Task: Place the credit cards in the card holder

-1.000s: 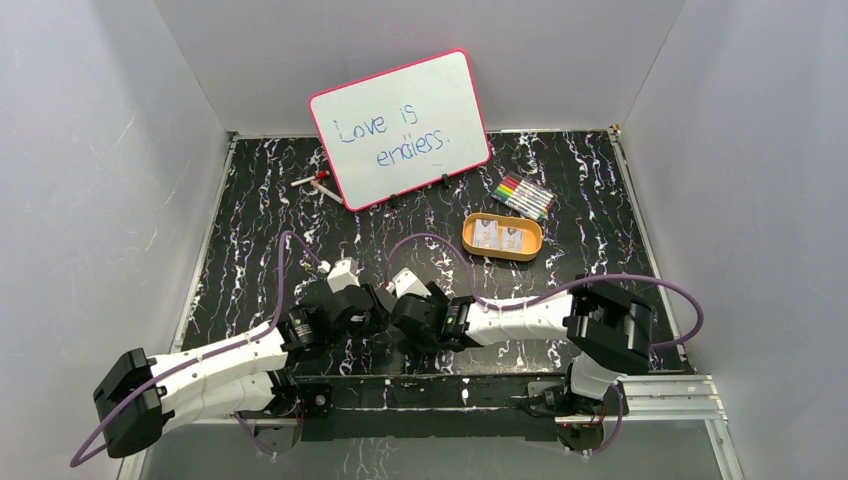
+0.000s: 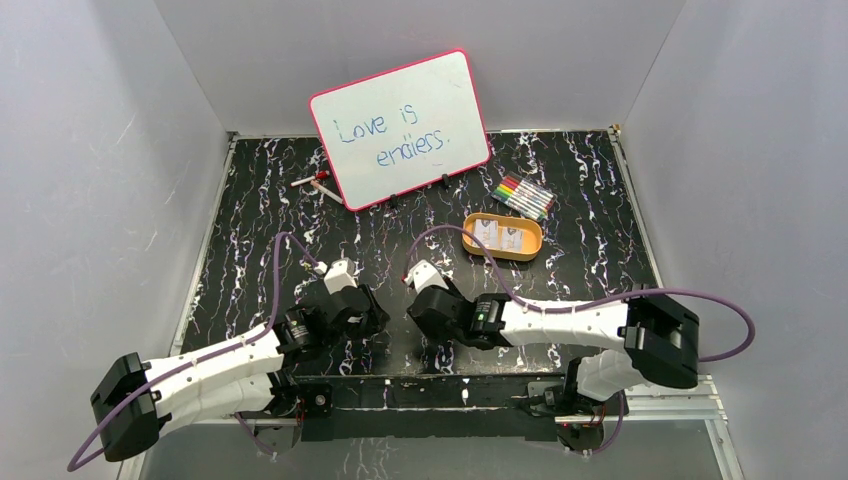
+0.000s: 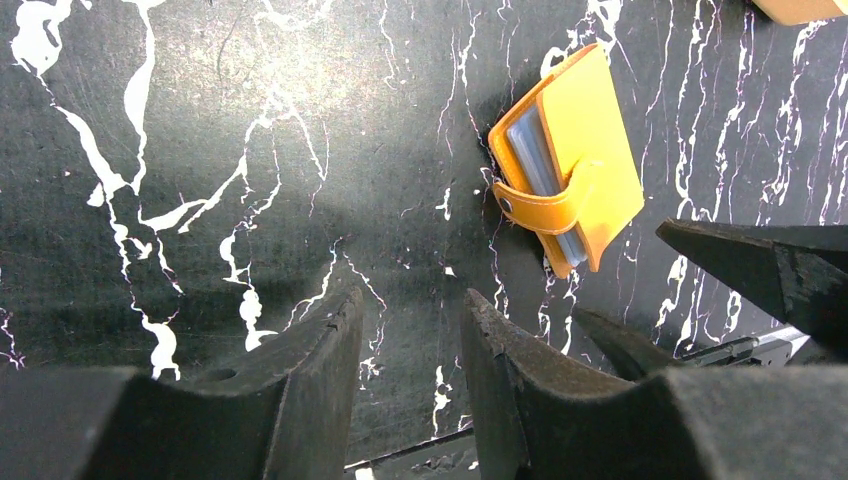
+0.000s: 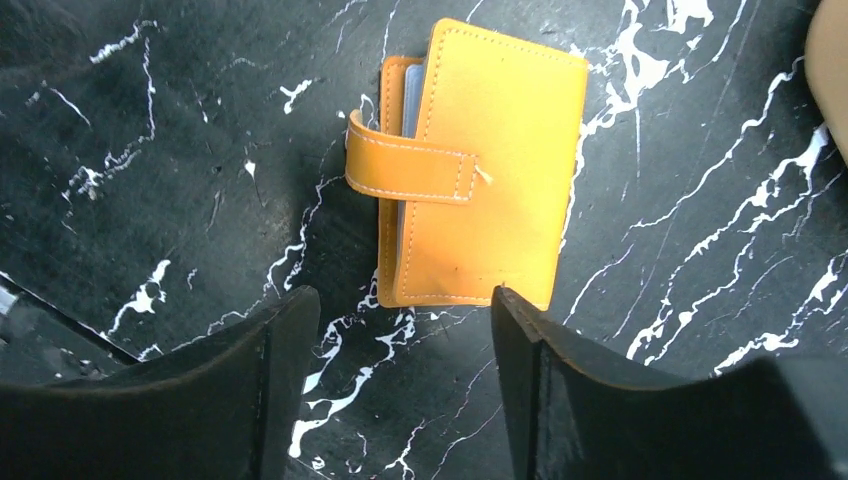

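The orange card holder point(image 3: 610, 150) lies on the dark marbled table, its strap point(image 4: 415, 170) across the cover and clear sleeves showing along one side. The right arm hides it in the top view. My right gripper is open just beyond the holder's lower edge, with nothing between its fingers. To the left, my left gripper stands open over bare table, apart from the holder. Two credit cards, a left one point(image 2: 486, 232) and a right one point(image 2: 510, 239), lie in the orange tray point(image 2: 503, 256) at the back right.
A whiteboard point(image 2: 400, 130) with writing leans at the back. Coloured markers point(image 2: 523, 196) lie behind the tray, and two loose pens point(image 2: 324, 190) rest left of the board. The table's left side is clear.
My right arm has shifted to the right, away from the left gripper. My left arm is nearly still.
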